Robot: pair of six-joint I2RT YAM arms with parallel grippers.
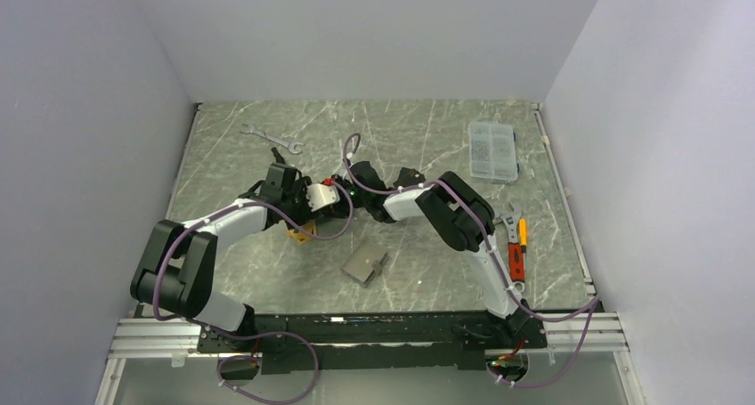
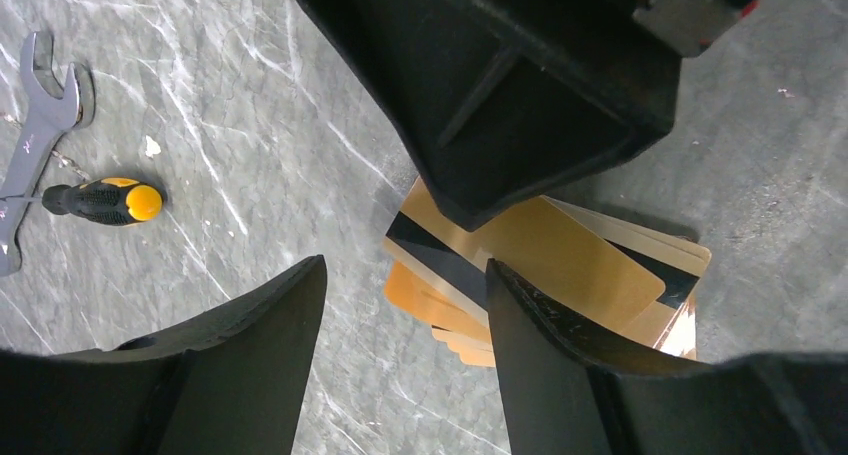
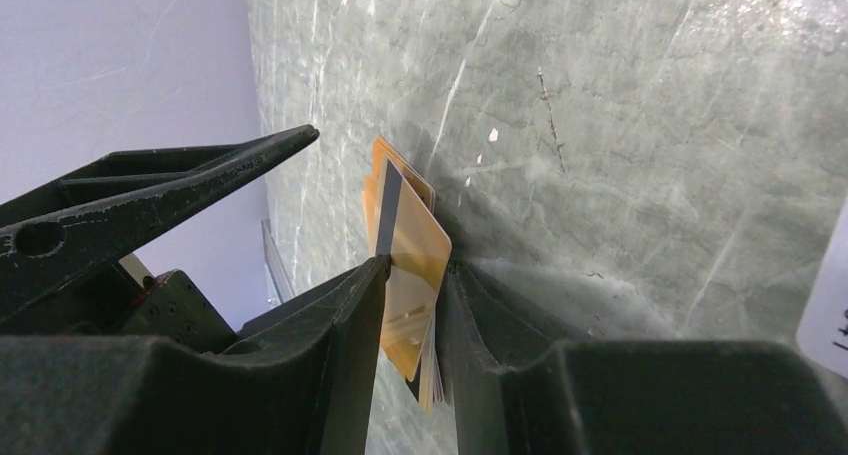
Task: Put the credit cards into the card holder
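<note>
A loose stack of gold and orange cards with black stripes (image 2: pixel 570 260) lies fanned on the table at the left of centre. Over it, my left gripper stands part open, one fingertip overlapping the cards in its view and the other over bare table. My right gripper is open at the stack's other side; cards (image 3: pixel 412 230) show between and beyond its fingertips, and I cannot tell whether they touch. A left gripper finger (image 3: pixel 200 175) reaches in above them. The grey-tan card holder (image 1: pixel 364 263), with its clasp, lies front of centre.
Behind the left gripper lie a wrench (image 1: pixel 271 139) and a yellow-black screwdriver (image 2: pixel 110 202). A clear compartment box (image 1: pixel 492 151) is at back right, an adjustable wrench (image 1: pixel 515 254) at front right. Both grippers crowd close together; the table's back middle is free.
</note>
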